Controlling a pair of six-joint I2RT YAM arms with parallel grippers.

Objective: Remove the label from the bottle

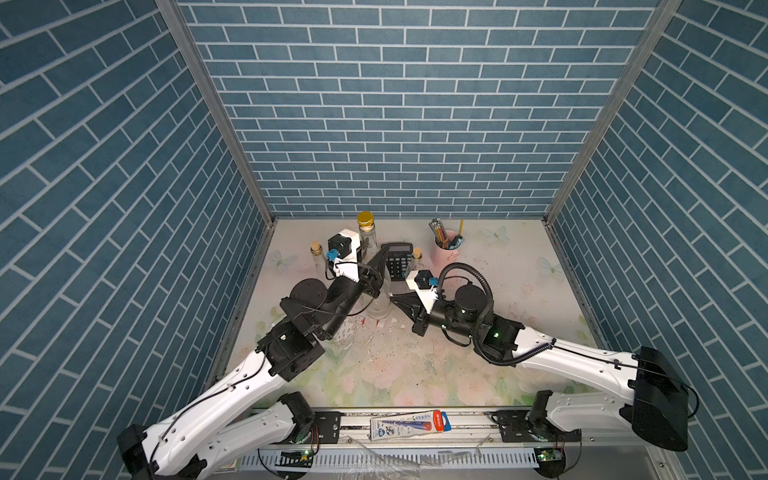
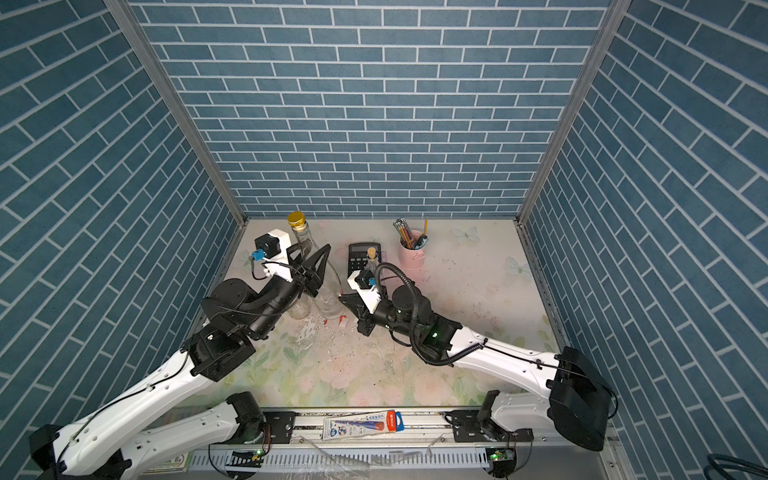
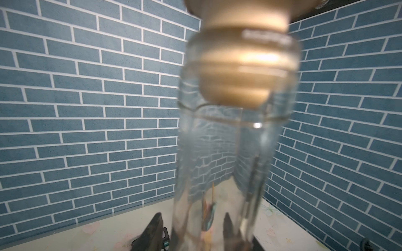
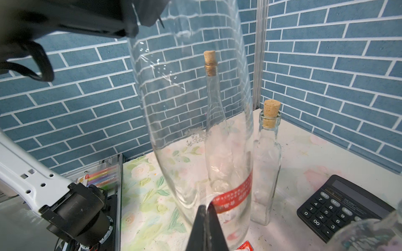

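Note:
The clear glass bottle (image 4: 167, 138) with a gold cap (image 1: 365, 218) stands slightly tilted in the right wrist view. A red label strip (image 4: 234, 198) clings low on its wall, its near end lifted and showing white. At that end, the tips of my right gripper are shut; whether any thin label lies between them cannot be told. Around the bottle's upper part, my left gripper (image 2: 312, 249) has its fingers apart, and a gap shows beside its left finger (image 3: 154, 234). The gold stopper fills the top of the left wrist view, blurred.
Three corked bottles stand nearby, one a small square bottle (image 4: 264, 175). A calculator (image 1: 397, 262) and a pink pencil cup (image 1: 445, 254) are behind. Red and white scraps (image 2: 334, 321) lie near the bottle's base. The table's right side is clear.

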